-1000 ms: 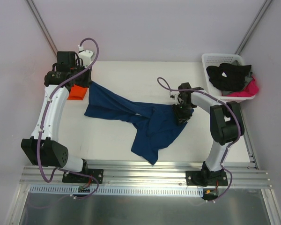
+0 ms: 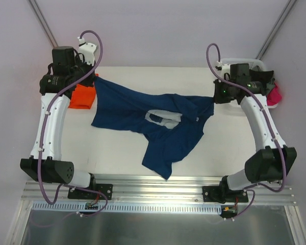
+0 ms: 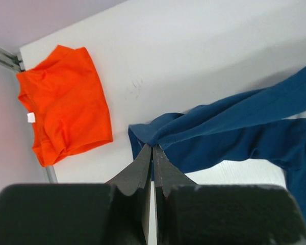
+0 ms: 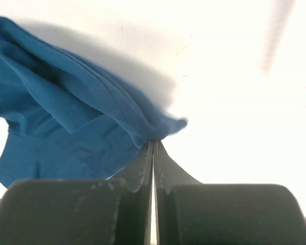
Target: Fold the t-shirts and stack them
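A dark blue t-shirt lies spread and rumpled across the white table, with its upper edge lifted at both ends. At the upper left end my left gripper is shut on the cloth; the left wrist view shows the blue fabric pinched at the fingertips. My right gripper is shut on the other end, and in the right wrist view the fabric gathers at its tips. Around the shirt's middle, an opening shows a pale grey patch. An orange folded shirt rests beside the left gripper.
A white basket holding black and red cloth stands at the back right, partly behind my right arm. Bare table shows in front of the shirt and behind it.
My right gripper has moved right and up, lifting its end of the blue shirt. The shirt's middle has opened, showing the grey patch. My left gripper has shifted slightly left and toward the back.
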